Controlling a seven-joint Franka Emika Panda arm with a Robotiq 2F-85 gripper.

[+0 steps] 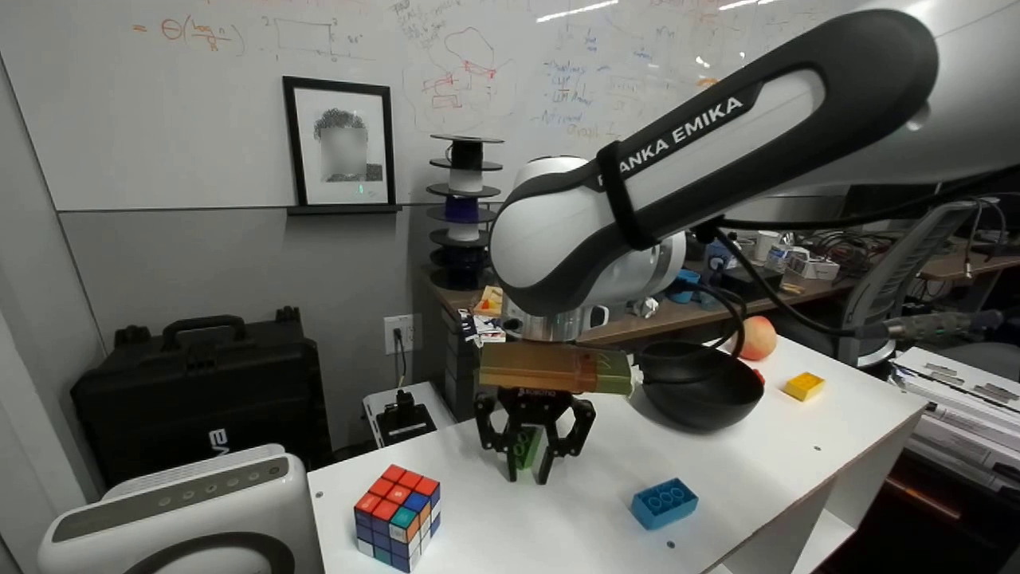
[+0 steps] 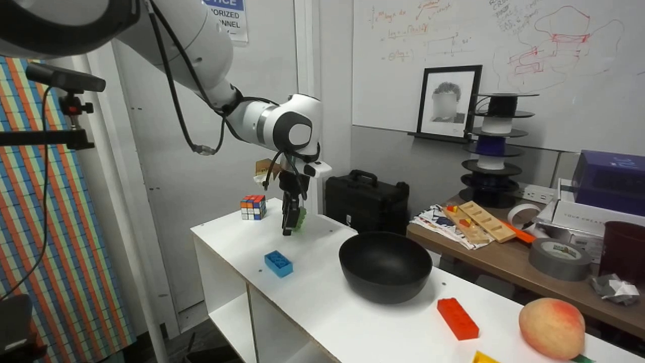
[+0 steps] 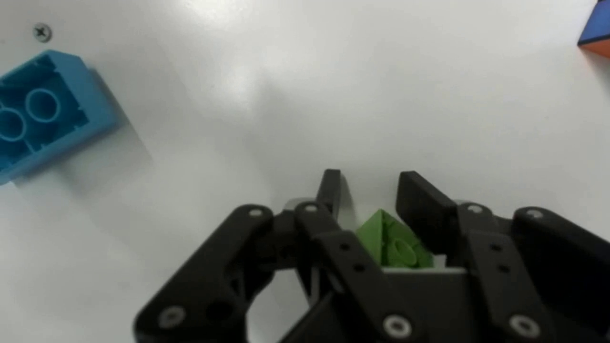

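A green brick lies between the fingers of my gripper in the wrist view, set back from the fingertips. The right finger stands close against it; the left has a small gap at its tip. My fingers are part open, and I cannot tell whether both fingers touch the brick. In exterior view 1 the gripper points down low over the white table, partly covering the green brick. Exterior view 2 shows the brick partly hidden behind the fingers.
A blue brick and a Rubik's cube lie on the white table. Farther along stand a black bowl, a red brick, a yellow brick and a peach. Clear table separates the cube from the blue brick.
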